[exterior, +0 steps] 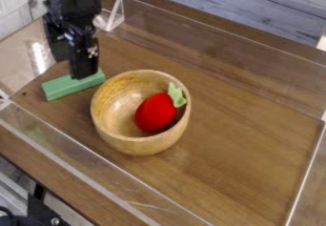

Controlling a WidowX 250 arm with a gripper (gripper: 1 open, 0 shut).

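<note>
My black gripper (74, 62) hangs at the upper left, open, above a green block (72, 87) that lies on the wooden surface. Right of the block is a wooden bowl (118, 125) holding a red object (155, 113) with green leaves, which looks like a strawberry or tomato toy.
The wooden surface (249, 106) is clear to the right of the bowl and behind it. Clear walls or rims edge it on the left, at the front and at the right.
</note>
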